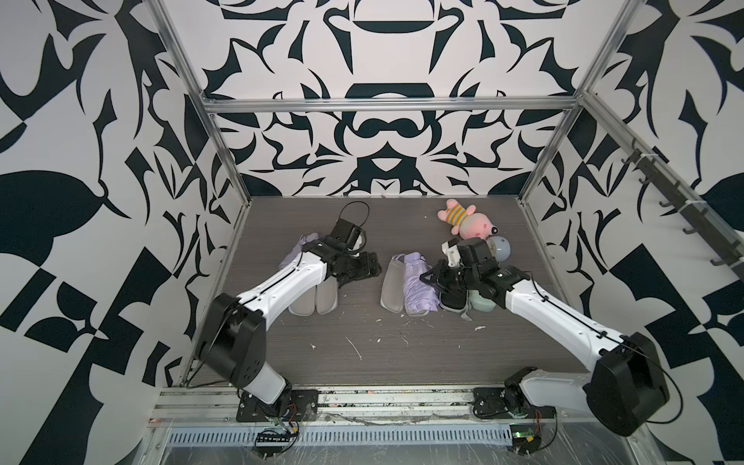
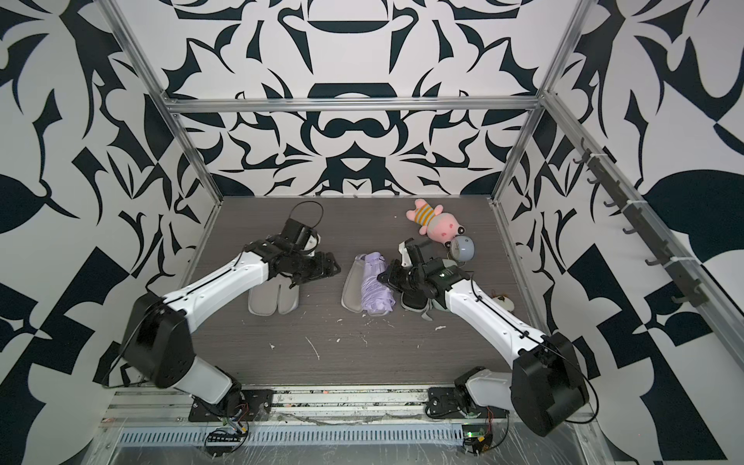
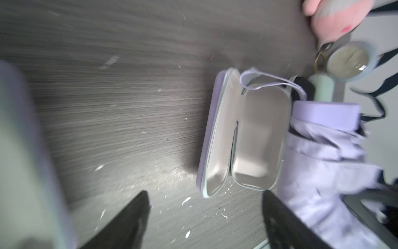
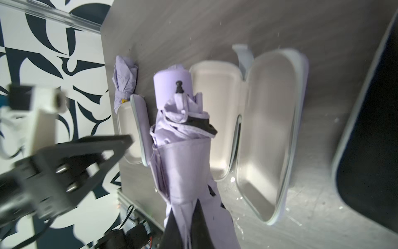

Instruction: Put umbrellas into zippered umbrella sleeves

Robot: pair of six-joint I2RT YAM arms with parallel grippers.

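A lilac umbrella is pinched in my shut right gripper, held over an open zippered sleeve with grey lining, centre right. My left gripper stands open to the left of that sleeve, empty, its blurred fingertips at the bottom of the left wrist view. A second open sleeve lies on the left, with another folded lilac umbrella at its back end.
A pink plush toy, a round grey-blue object and a mint object crowd the right, beside a black open case. The back middle and front of the dark table are clear.
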